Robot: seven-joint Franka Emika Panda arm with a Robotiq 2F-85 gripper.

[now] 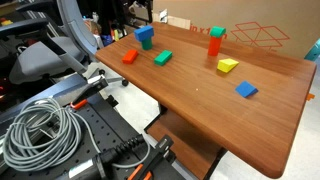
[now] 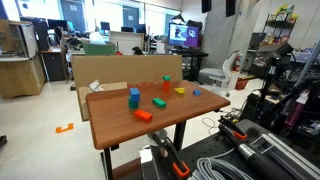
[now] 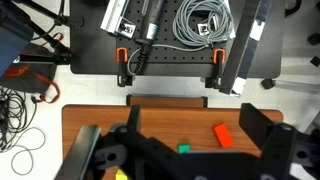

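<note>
My gripper is open high over the near edge of the wooden table, nothing between its widely parted fingers. On the table a blue block (image 1: 145, 31) sits on a green block (image 1: 147, 43). Close by lie a red block (image 1: 130, 57) and a second green block (image 1: 163, 58), flat. Farther along, a red block (image 1: 215, 46) stands with a green one (image 1: 218, 32) on top. A yellow block (image 1: 228, 65) and another blue block (image 1: 246, 90) lie separately. In the wrist view the flat red block (image 3: 222, 135) shows between the fingers; a yellow block (image 3: 122, 175) is partly hidden.
A tan panel (image 2: 120, 70) rises behind the table (image 2: 105, 120). A coil of grey cable (image 1: 42, 140) lies on the dark base at the near side, beside black clamps or rails (image 3: 238, 60). Much of the tabletop is bare, especially at the blue block's end.
</note>
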